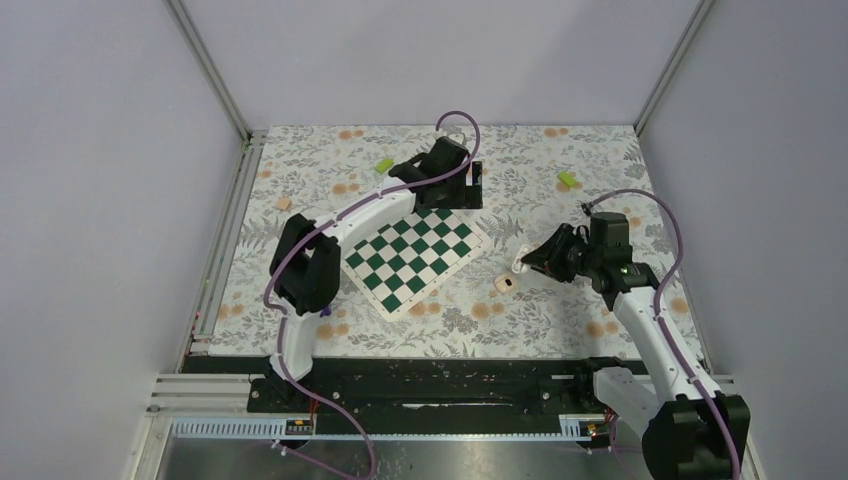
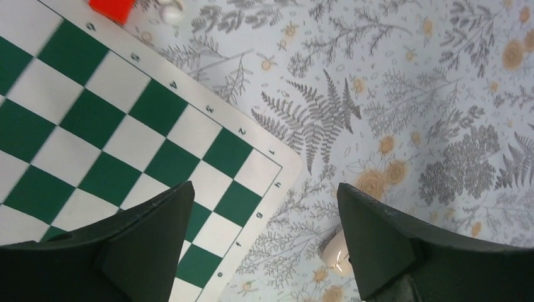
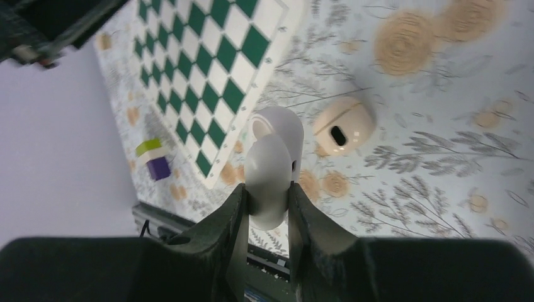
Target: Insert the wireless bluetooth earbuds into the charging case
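Note:
The white charging case [image 3: 279, 129], its lid swung open, is held between the fingertips of my right gripper. In the top view this case [image 1: 520, 260] hangs to the right of the chessboard. My left gripper [image 1: 477, 187] stands open over the board's upper right side, with nothing between its fingers. A small white piece that looks like an earbud [image 2: 171, 14] lies by the red block, at the top of the left wrist view; whether a second is beside it I cannot tell. The case's slots are not clearly visible.
The chessboard [image 1: 412, 262] takes up the middle left of the table. A beige rounded object with a dark slot [image 3: 344, 124] lies right of it. The red block [image 2: 112, 7] and green blocks [image 1: 567, 179] sit farther back. The right front of the table is free.

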